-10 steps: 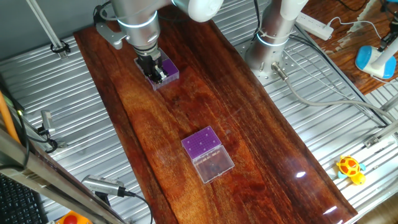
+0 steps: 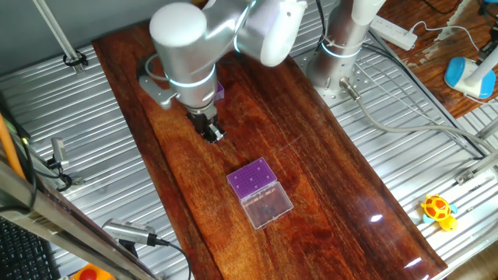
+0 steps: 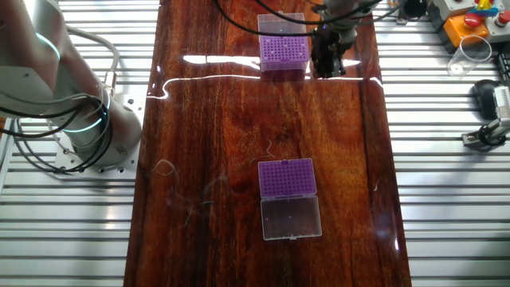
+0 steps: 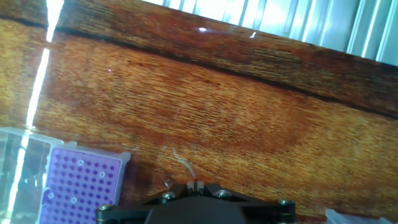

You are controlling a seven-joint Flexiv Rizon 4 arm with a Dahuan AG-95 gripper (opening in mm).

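Observation:
My gripper is over bare wood between two purple-racked boxes. Its fingertips meet at the bottom of the wrist view; whether something thin sits between them is unclear. One purple rack has a clear lid laid open and a few pale dots among its holes. The same rack is left of the gripper in the wrist view. Mostly hidden behind the arm in exterior view 1 is the other purple rack; exterior view 2 shows that rack whole, its clear lid open.
The dark wooden board is otherwise clear around the boxes. Ribbed metal surrounds it. The robot's base stands along one long edge, and a camera is mounted by the opposite edge.
The arm has moved from over the far box in exterior view 1 toward the nearer one, and its tip is now over wood. Both boxes stay in place.

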